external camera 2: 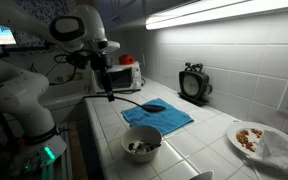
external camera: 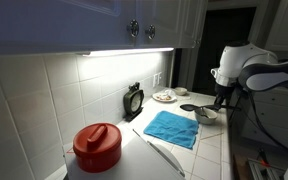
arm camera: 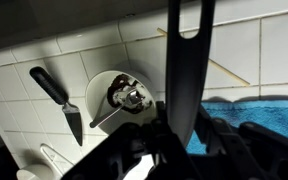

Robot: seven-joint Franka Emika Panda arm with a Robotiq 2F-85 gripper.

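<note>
My gripper (external camera 2: 111, 96) is shut on a long black utensil, held roughly level above the counter. In exterior view 2 the utensil's broad dark head (external camera 2: 152, 107) reaches to the right, over the blue towel's far side as seen there. A white bowl (external camera 2: 141, 156) stands below and apart from it, with dark pieces and a metal utensil inside that show in the wrist view. Close to the wrist camera, the black utensil (arm camera: 187, 75) crosses the picture from the top edge down to the fingers, whose grip on it is partly hidden.
The blue towel (external camera: 172, 127) lies flat on the white tiles. A black-handled knife or spatula (arm camera: 50, 86) and a thin wooden stick (arm camera: 219, 63) lie near the bowl. A plate of food (external camera 2: 246, 150), a black appliance (external camera 2: 194, 83) and a red pot (external camera: 97, 147) stand farther off.
</note>
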